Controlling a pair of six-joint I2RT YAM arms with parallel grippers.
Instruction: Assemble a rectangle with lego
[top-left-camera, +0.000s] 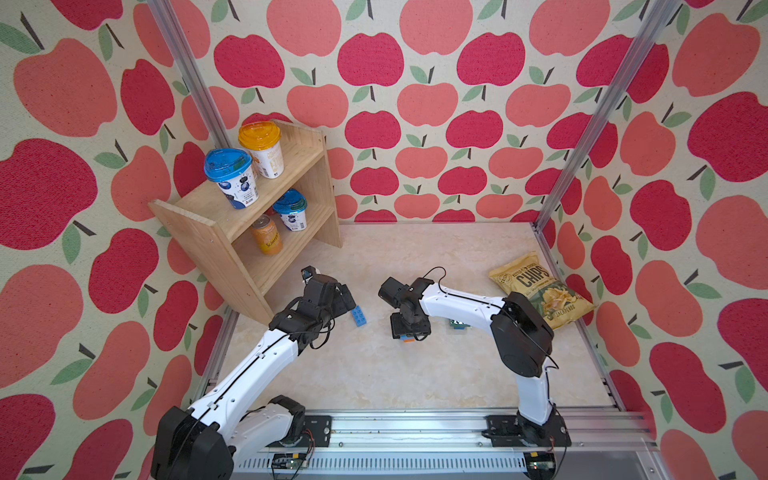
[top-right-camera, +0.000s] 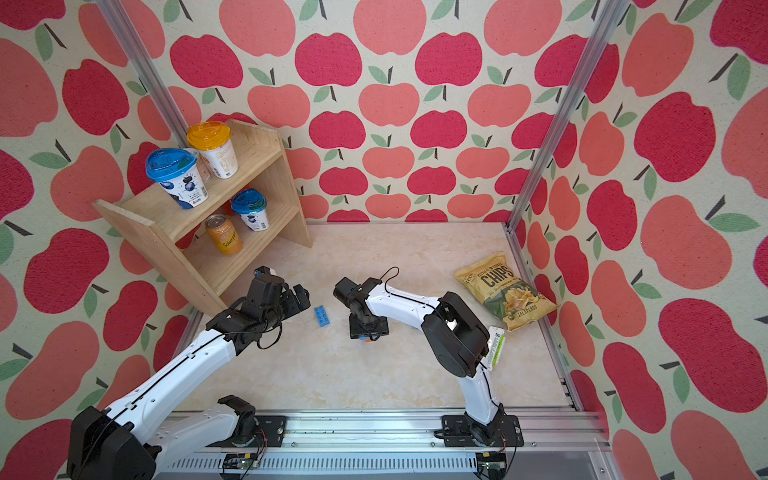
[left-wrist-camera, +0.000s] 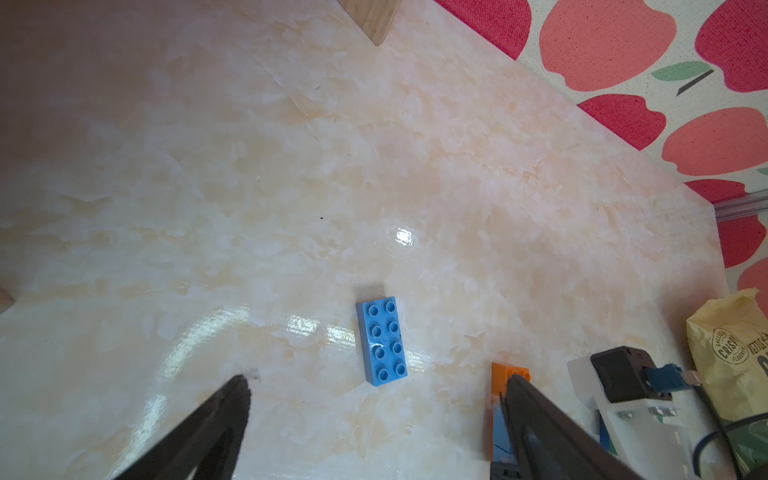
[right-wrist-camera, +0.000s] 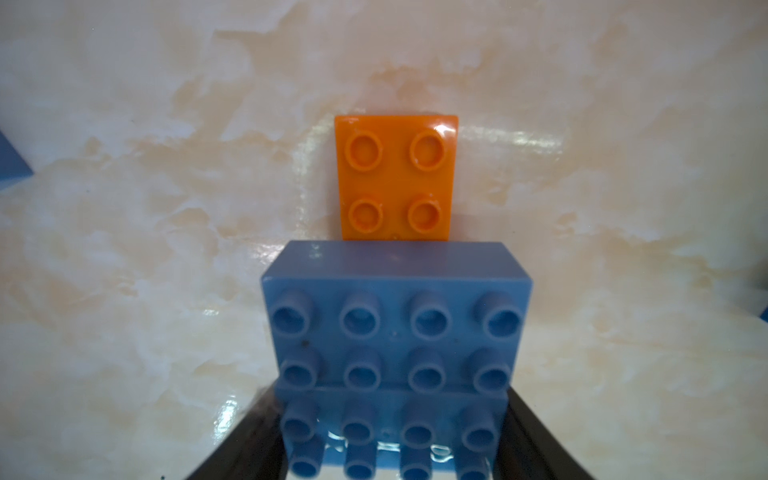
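In the right wrist view my right gripper is shut on a blue studded block (right-wrist-camera: 397, 336), one finger at each side. A seam crosses its studs; I cannot tell whether it is one brick or two. Just beyond it an orange brick (right-wrist-camera: 396, 180) shows several studs, its near part hidden behind the blue. Whether the two are joined cannot be told. My left gripper stands open, its fingers wide apart above the table. A separate blue brick (left-wrist-camera: 382, 341) lies studs up on the table just ahead of it.
Beside the right forearm lies a dark teal piece (top-left-camera: 458, 324), partly covered. A chips bag (top-left-camera: 540, 288) occupies the back right. On the left stands a wooden shelf (top-left-camera: 216, 216) with cups and a can. Table at the back middle and front is clear.
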